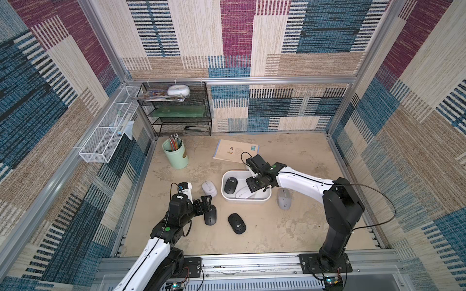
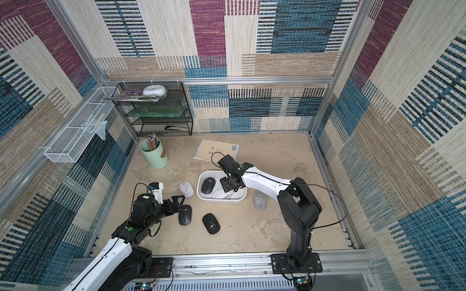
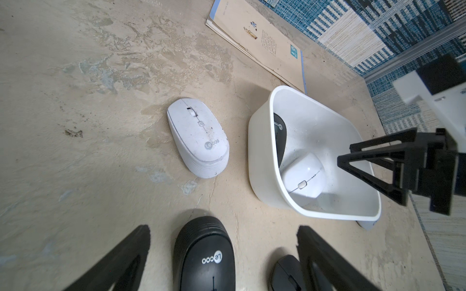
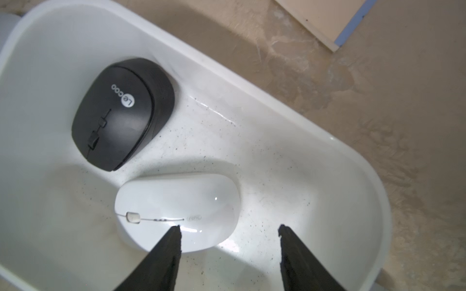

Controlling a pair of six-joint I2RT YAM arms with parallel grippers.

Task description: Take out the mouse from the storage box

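Inside the white storage box point(image 1: 225, 198) lie two mice: a black one point(image 4: 114, 111) against the wall at one end, and a white one point(image 4: 184, 208) on the floor beside it. My right gripper hangs over the box with its fingers parted and nothing between them. In the right wrist view one finger point(image 4: 167, 257) overlaps the white mouse's edge; whether it touches cannot be told. My left gripper is open, above a black mouse point(image 3: 206, 257) on the table, and holds nothing.
Loose on the table are a white mouse point(image 3: 199, 135), another black mouse point(image 1: 237, 223) and a grey mouse point(image 1: 284, 199). A booklet point(image 1: 235, 150) lies behind the box, and a green pencil cup point(image 1: 175, 156) stands at the back left. Bare table shows at the front right.
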